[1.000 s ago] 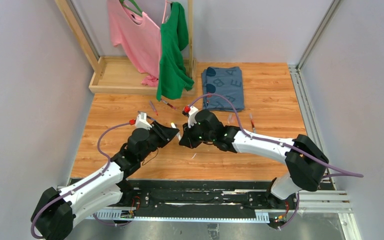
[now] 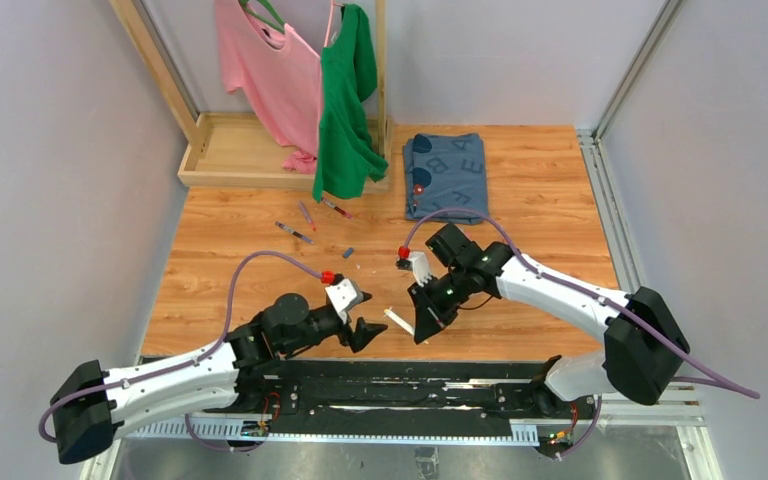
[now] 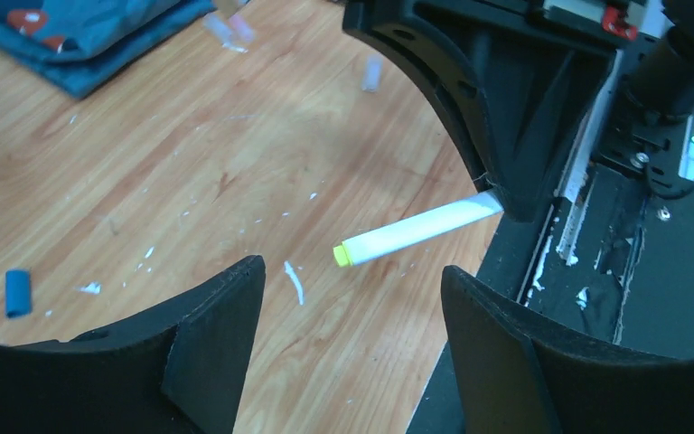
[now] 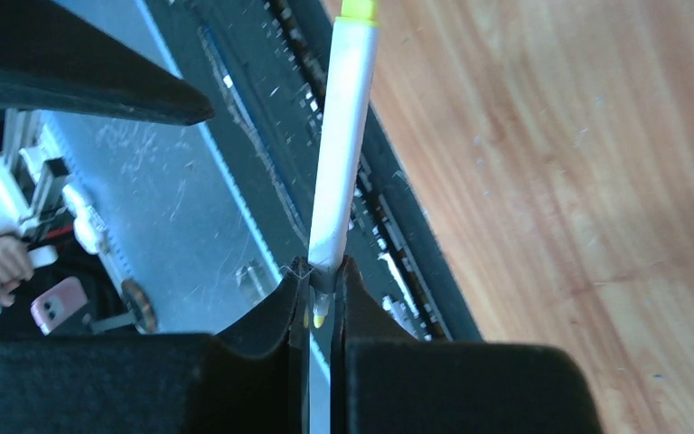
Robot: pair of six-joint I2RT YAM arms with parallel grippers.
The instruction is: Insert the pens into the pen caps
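Observation:
My right gripper [image 2: 422,325] is shut on a white pen with a yellow-green end [image 4: 342,145], held near the table's front edge; a short tip pokes out between its fingers in the right wrist view. My left gripper [image 2: 365,318] is open and empty, a little left of that pen, its fingers spread below it in the left wrist view. Several pens [image 2: 293,232] lie loose toward the back left, and a small blue cap [image 2: 348,251] lies on the table.
A folded denim cloth [image 2: 445,175] lies at the back right. A wooden rack with hanging pink and green clothes [image 2: 350,100] stands at the back left. The table's front edge [image 2: 400,362] is close below both grippers.
Both arms have moved toward the table's front edge, the right one also rightward with the white pen. The left gripper has turned and moved away from its earlier spot beside the pen.

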